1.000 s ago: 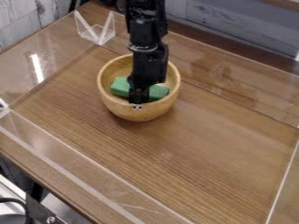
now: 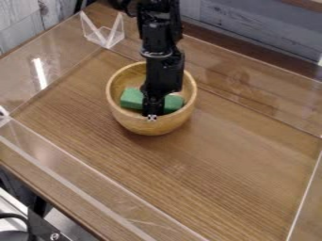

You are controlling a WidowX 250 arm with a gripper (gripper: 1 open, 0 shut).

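Observation:
A round light wooden bowl (image 2: 130,122) stands on the table, left of centre toward the back. Inside it lies a green block (image 2: 132,99), partly covered by the gripper. The black gripper (image 2: 151,115) reaches down into the bowl from the back, its tips at the block. It looks narrow; whether anything is between its fingertips is hard to see at this size.
A small clear plastic object (image 2: 102,30) stands at the back left. The wooden table (image 2: 227,179) is clear to the right and in front. Dark cables lie beyond the table's lower left edge, and a pale wall rises at the back right.
The gripper has shifted slightly within the bowl over the last second, and the bowl and green block appear to have moved very little.

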